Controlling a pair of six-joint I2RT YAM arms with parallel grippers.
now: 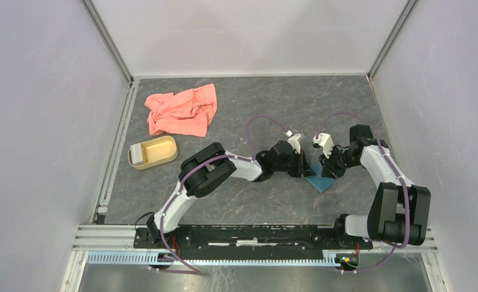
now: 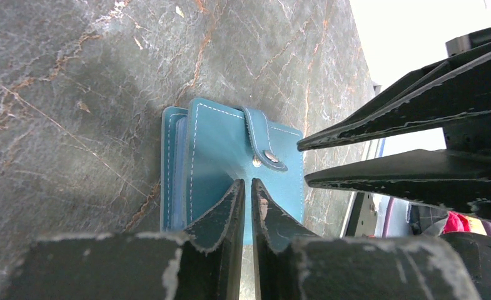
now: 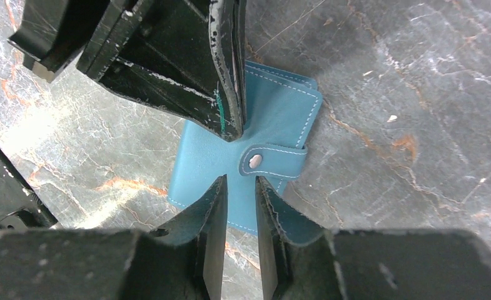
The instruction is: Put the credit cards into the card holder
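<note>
The blue card holder (image 1: pixel 320 185) lies flat on the grey table to the right of centre, its snap strap (image 3: pixel 277 160) unfastened over one edge. At the holder's face, my left gripper has its fingertips together; whether any of the holder is pinched between them cannot be seen. My right gripper is part open above the holder near the strap's snap, with blue leather showing in the gap. In the left wrist view the holder (image 2: pixel 221 134) shows layered panels along its left side. No loose credit card is visible.
A yellow tray (image 1: pixel 167 157) with a whitish block (image 1: pixel 136 154) inside stands at the far left. Behind it lies a crumpled coral cloth (image 1: pixel 182 111). Both grippers are close together over the holder. The table's back middle is clear.
</note>
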